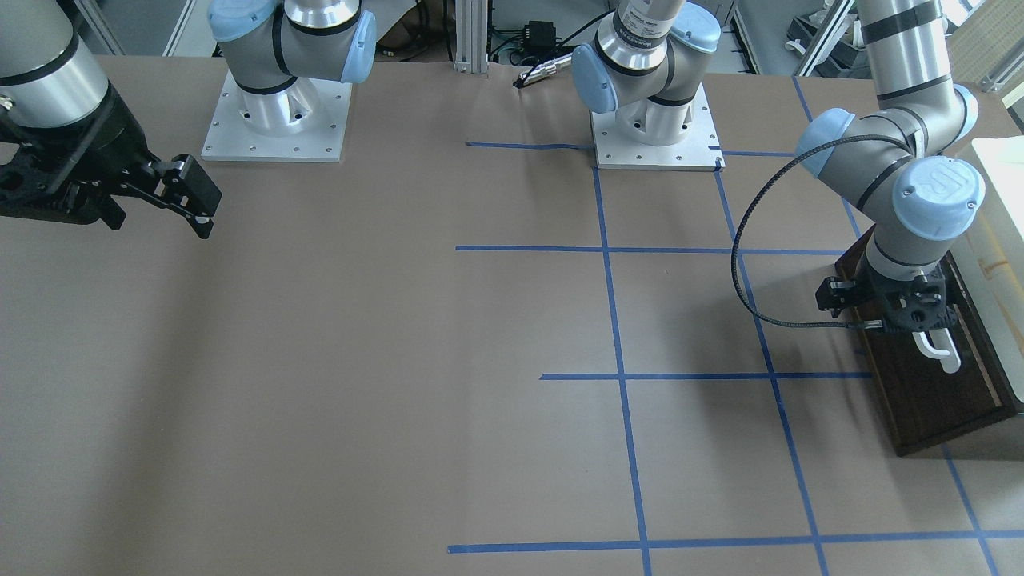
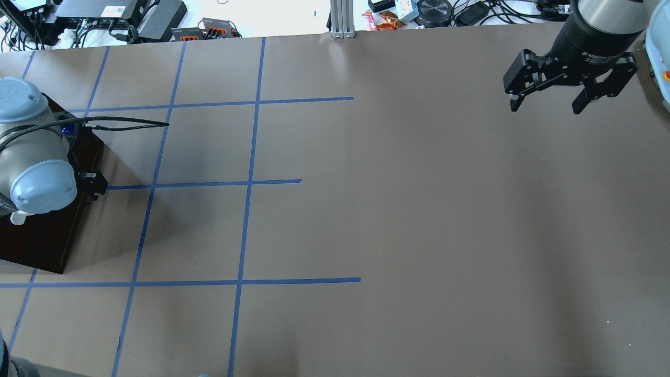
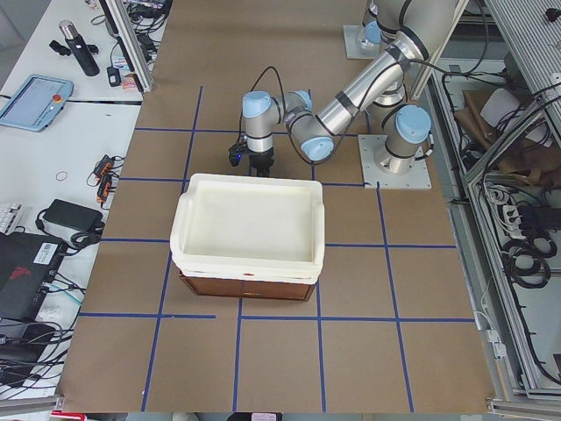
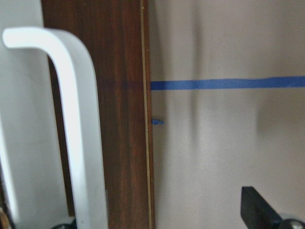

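Note:
My gripper (image 1: 883,299) hangs at the dark wooden box (image 1: 922,403) on the right of the front view, just at its white handle (image 1: 946,355). In the left wrist view the handle (image 4: 78,119) runs down the left side, very close, over the wood front (image 4: 124,143), with a black finger tip at lower right. Whether the fingers are open or shut around the handle is not clear. In the left view the box carries a cream lid or tray top (image 3: 247,224).
A second black gripper (image 2: 568,78) hangs at the top right of the top view. Two arm bases (image 1: 658,144) stand at the back. The taped table (image 1: 480,336) is otherwise clear.

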